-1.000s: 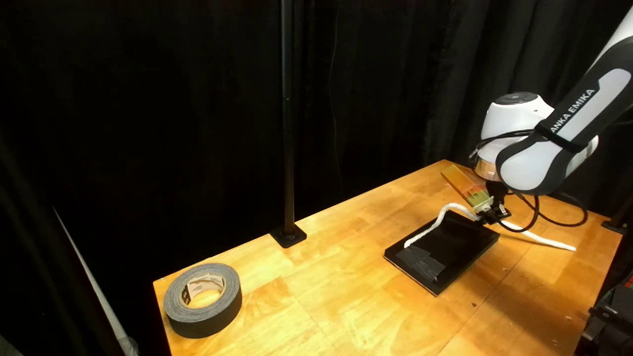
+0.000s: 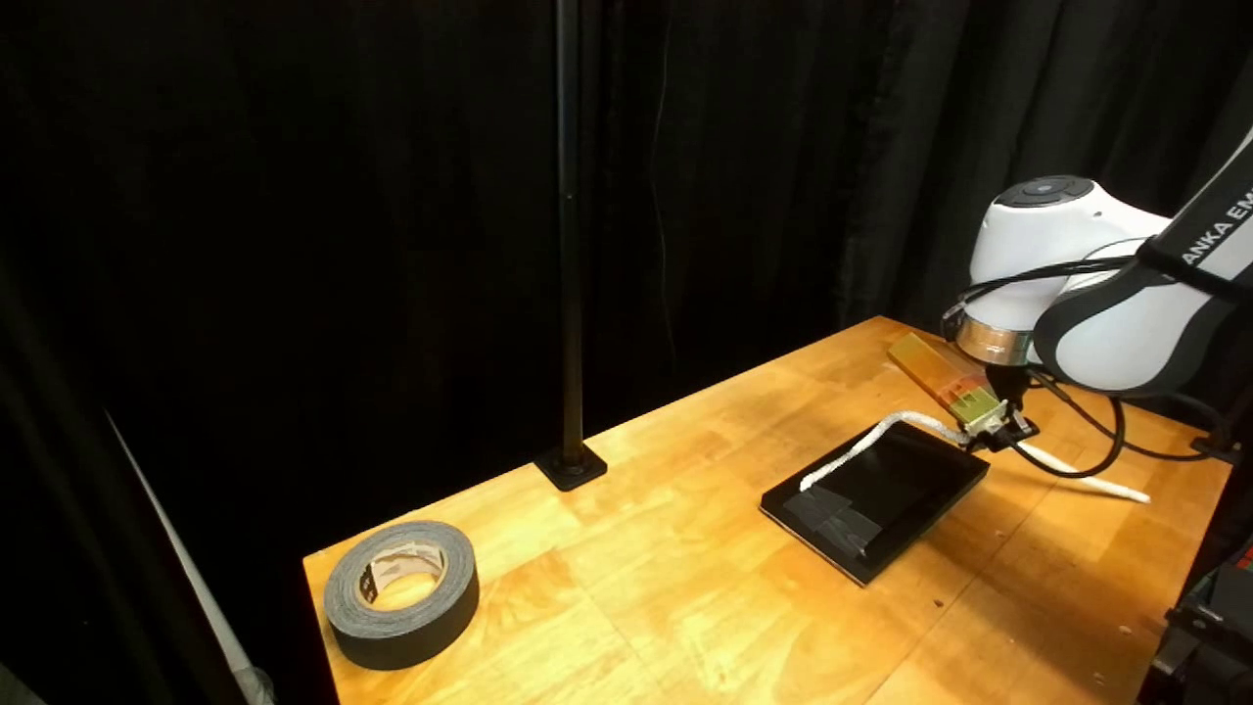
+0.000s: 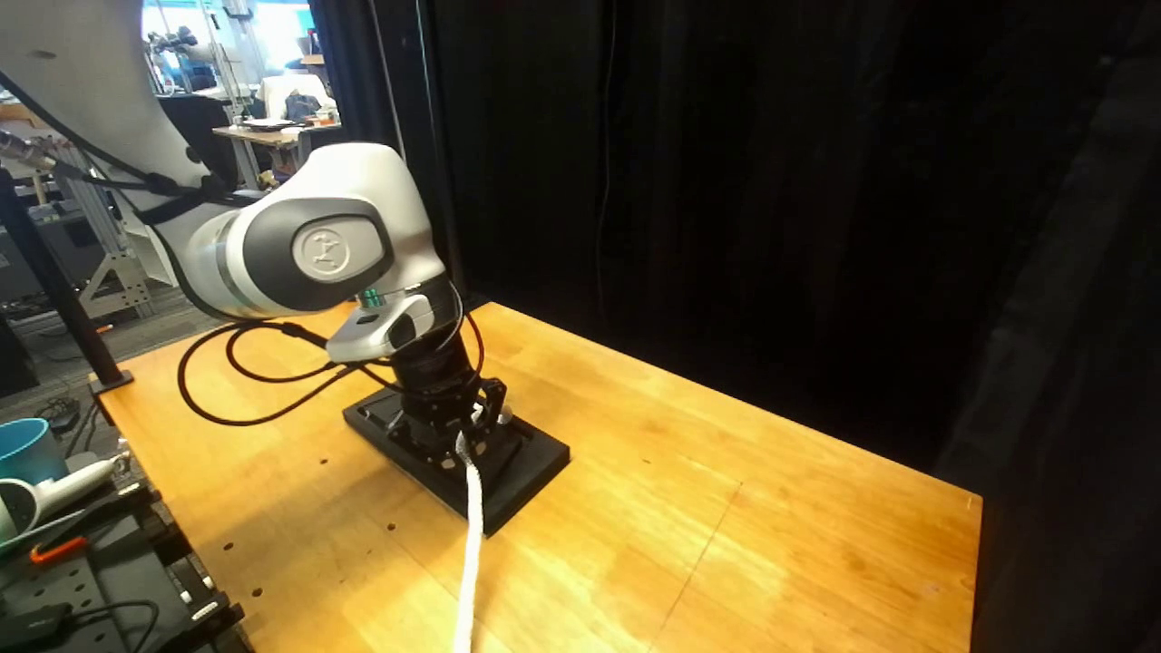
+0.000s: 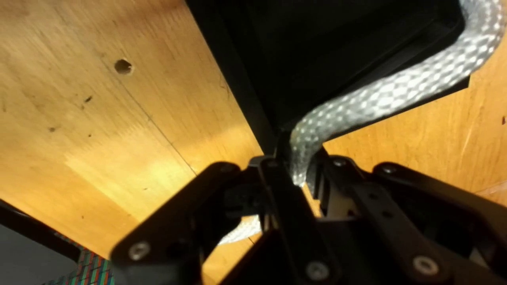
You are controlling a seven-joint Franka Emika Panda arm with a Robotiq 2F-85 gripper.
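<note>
A white braided rope [image 2: 870, 440] stretches across a flat black tray [image 2: 893, 488] on the wooden table, one end on the tray's near left part and the other running off to the right over bare wood. My gripper [image 2: 996, 433] is low at the tray's far right edge, shut on the middle of the rope. From the wrist view, the rope [image 4: 380, 100] bends down between the fingers of the gripper, with the black tray [image 4: 247, 80] just beyond. In the other exterior view, the rope [image 3: 473, 544] trails forward from the gripper [image 3: 463, 435].
A roll of grey tape [image 2: 401, 593] lies at the table's left end. A black post [image 2: 572, 464] stands on the far edge. Free wood [image 2: 658, 564] spreads between tape and tray. Black cables [image 2: 1116, 435] loop beside the arm.
My gripper has shifted to the right and slightly toward the near side. The rope's middle and right end moved a little right with it; its left end stayed on the tray.
</note>
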